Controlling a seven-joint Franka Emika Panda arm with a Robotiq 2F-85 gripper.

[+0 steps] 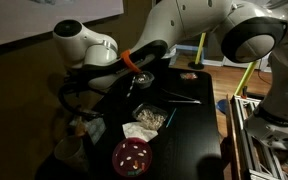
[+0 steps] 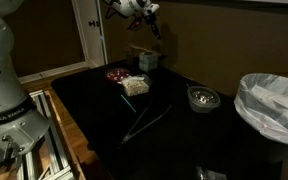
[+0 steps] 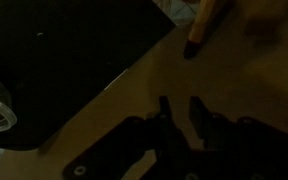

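Note:
High at the back of the table, my gripper hangs near the wall, and its fingers point downward in exterior view 2, where the gripper is small and dark. The wrist view shows two dark fingertips with a narrow gap between them. No object can be made out in that gap, so the grip is unclear. Ahead of the fingers and apart from them is a light-brown stick with a dark tip. Beneath the arm in exterior view 1 stands a dim container.
A red plate with small pieces lies beside white paper, a clear tray and a blue pen. A clear bowl and white-lined bin stand farther right. Black tongs lie on the black table in front.

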